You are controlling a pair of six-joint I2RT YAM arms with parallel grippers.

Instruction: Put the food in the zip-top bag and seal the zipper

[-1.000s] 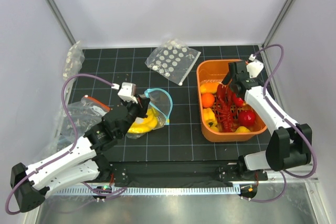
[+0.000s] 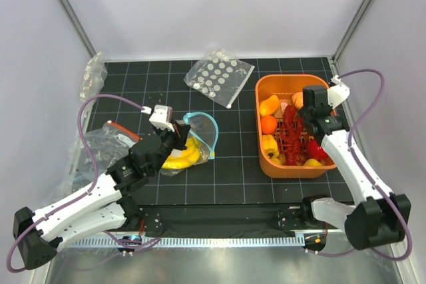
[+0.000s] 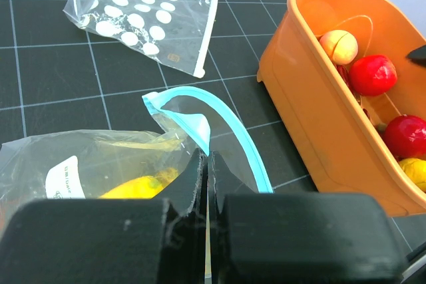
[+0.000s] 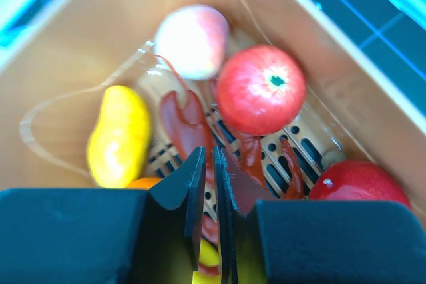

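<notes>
A zip top bag with a light-blue zipper (image 3: 247, 144) lies left of centre, yellow food (image 2: 182, 157) inside. My left gripper is shut at the bag's mouth; whether film is between its tips is unclear. The orange bin (image 2: 297, 172) holds a red lobster (image 2: 290, 144), a yellow mango (image 4: 118, 134), a peach (image 4: 190, 38), red fruits (image 4: 259, 84), an orange (image 2: 269, 124) and peppers. My right gripper is over the bin, its fingers together; I see nothing clearly between them.
A bag with white dots (image 2: 218, 74) lies at the back centre. Other clear bags (image 2: 100, 151) lie at the left. Dark tiled table shows between the zipper bag and bin.
My right arm has shifted and changed pose over the bin, and the bin has moved slightly right. The left arm is unchanged.
</notes>
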